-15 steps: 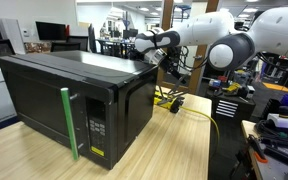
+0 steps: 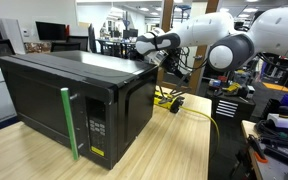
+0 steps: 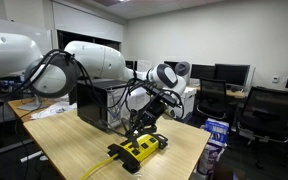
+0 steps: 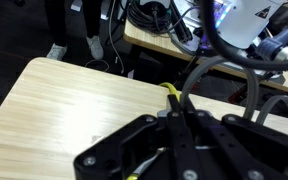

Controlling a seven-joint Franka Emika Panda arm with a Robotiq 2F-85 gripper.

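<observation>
In the wrist view my gripper has its dark fingers close together at a grey cable (image 4: 224, 63), which arches up from them and bends back down on the right. The gripper is shut on this cable. Below the arm in exterior view 2, a yellow power strip (image 3: 159, 142) with black plugs lies on the table. The same strip, partly hidden, shows behind the microwave (image 2: 96, 122) in exterior view 1. There the arm (image 2: 209, 38) reaches in from the right, above the table's far part.
A yellow cord (image 2: 216, 135) runs off the table's right edge. A green strip (image 2: 69, 122) stands upright at the microwave's front. The wooden table (image 3: 69, 135) is bare left of the power strip. Office chairs (image 3: 269, 120) stand beyond it.
Near the microwave's far corner the arm's end has shifted slightly. The microwave and the power strip stay in place.
</observation>
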